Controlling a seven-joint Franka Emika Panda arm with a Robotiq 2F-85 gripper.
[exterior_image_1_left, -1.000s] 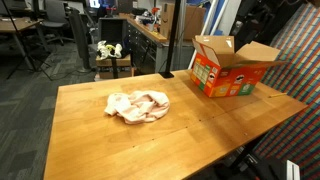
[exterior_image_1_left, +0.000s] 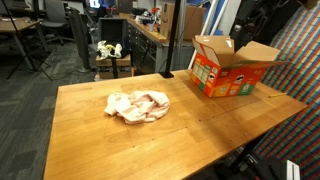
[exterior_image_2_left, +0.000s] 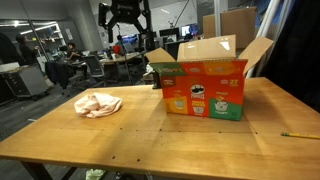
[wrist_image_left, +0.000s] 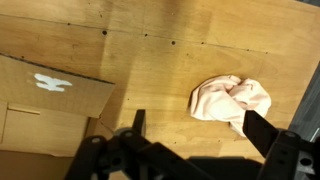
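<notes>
A crumpled pale pink cloth (exterior_image_1_left: 138, 106) lies on the wooden table, left of the box; it shows in exterior view 2 as well. In the wrist view, the cloth (wrist_image_left: 229, 101) spreads below and between the fingers, nearer the right one. My gripper hangs well above the tabletop, its fingers wide apart and empty. A red and green cardboard box (exterior_image_2_left: 203, 91) stands with its flaps up and spread. Part of its open top and a brown flap (wrist_image_left: 55, 86) fill the left side of the wrist view. The box's contents are hidden.
The wooden table (exterior_image_1_left: 95, 148) is bare at its front and left. A thin pencil-like stick (exterior_image_2_left: 300, 135) lies on the right of the table. Behind it are a chair (exterior_image_1_left: 112, 52) and other office furniture.
</notes>
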